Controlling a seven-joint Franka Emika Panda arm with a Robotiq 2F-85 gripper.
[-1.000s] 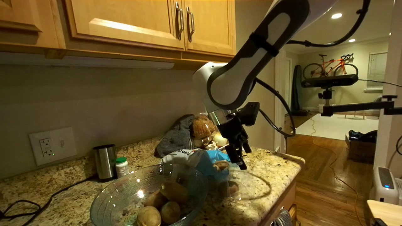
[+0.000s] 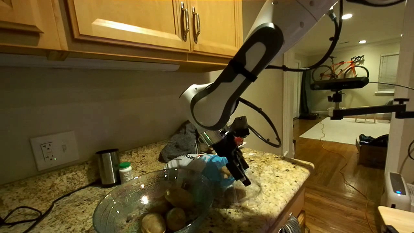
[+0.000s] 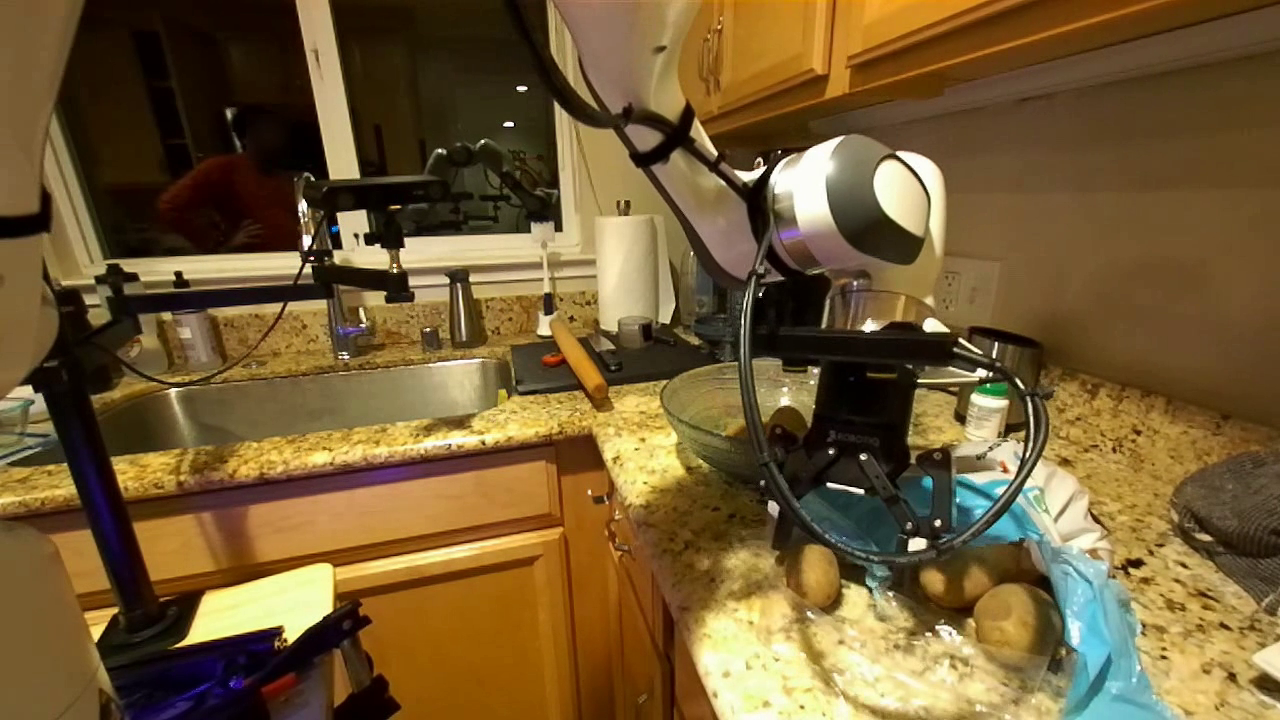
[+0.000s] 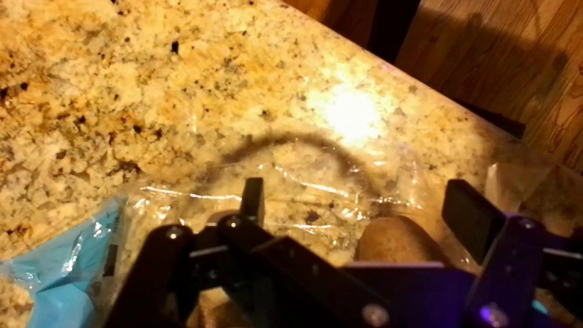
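My gripper is open, its fingers wide apart with nothing gripped. In the wrist view a brown potato (image 4: 397, 240) lies in the gap, nearer the right finger and partly hidden by the gripper's body. Exterior view 2 shows the gripper (image 3: 854, 528) low over the blue and clear potato bag (image 3: 1098, 624). A potato (image 3: 813, 576) is just below its left side, and two more, one round (image 3: 1017, 618) and one longer (image 3: 954, 581), lie at the bag's mouth. The glass bowl (image 2: 106, 205), beside the bag, holds several potatoes (image 2: 176, 218).
Behind the bowl stand a metal cup (image 2: 108, 167) and a white bottle with a green cap (image 2: 125, 174). A dark grey cloth (image 2: 180, 143) lies near the wall. Clear plastic (image 4: 306, 191) spreads over the counter, whose bare granite (image 4: 109, 82) runs to an open edge.
The arm has moved left and lower in exterior view 1, bringing the gripper down in front of the bag. Its body now covers the bread and onions behind. The potatoes in the bowl look unchanged.
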